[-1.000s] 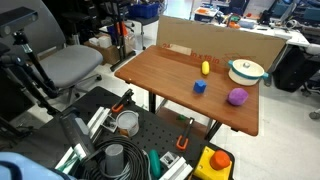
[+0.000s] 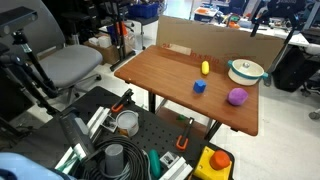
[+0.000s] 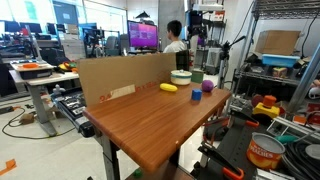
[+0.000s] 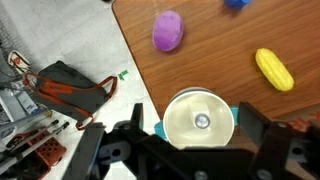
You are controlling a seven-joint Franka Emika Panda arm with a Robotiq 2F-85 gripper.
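Observation:
A white lidded pot (image 2: 246, 73) with teal handles stands at the table's far right corner. In the wrist view its lid (image 4: 190, 108), with a round knob, shows from above between my fingers. My gripper is open, its dark fingers spread wide with nothing held. Exterior view 1 shows the gripper (image 2: 271, 29) high at the upper right, clear of the pot. A yellow object (image 4: 274, 70), a purple round object (image 4: 168, 31) and a blue block (image 2: 199, 87) sit apart on the table.
The wooden table (image 2: 160, 72) is bare on its left half. A brown panel (image 2: 220, 40) stands along its back edge. In front are a dark cart (image 2: 150, 135) with tools and cables, and a yellow container (image 2: 213, 164). A dark bag (image 4: 75, 88) lies on the floor.
My gripper has come into exterior view 1 from the upper right, where it was out of sight before. The pot and the other table objects have not moved.

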